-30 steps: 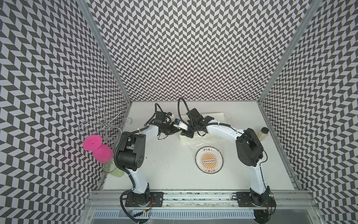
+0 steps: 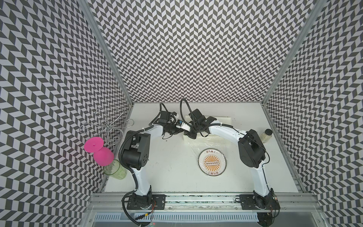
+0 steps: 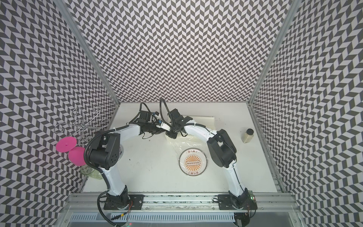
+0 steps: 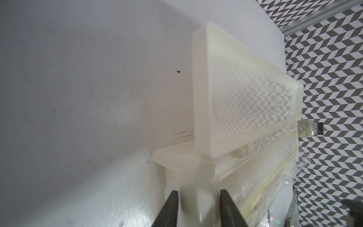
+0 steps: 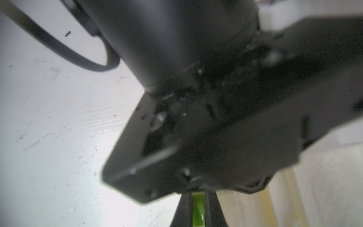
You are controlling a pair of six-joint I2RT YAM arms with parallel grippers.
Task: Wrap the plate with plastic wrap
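The plate (image 2: 212, 162) (image 3: 192, 162) lies at the table's centre front, with clear wrap (image 2: 200, 145) stretching over it from the cream dispenser (image 2: 219, 138) behind. In the left wrist view, my left gripper is shut on the end of the dispenser (image 4: 245, 166), whose lid (image 4: 245, 98) stands raised. My right gripper is at the dispenser, shut on a small green part seen between its fingers; the rest there is hidden by the gripper's housing.
A jar (image 3: 247, 136) stands at the right. Pink objects (image 2: 102, 155), a green glass (image 2: 115, 170) and a wire rack (image 2: 109, 128) are at the left edge. The table's front left holds the green glass.
My left gripper and the dispenser have moved slightly to the right and toward the back. The plate has not moved.
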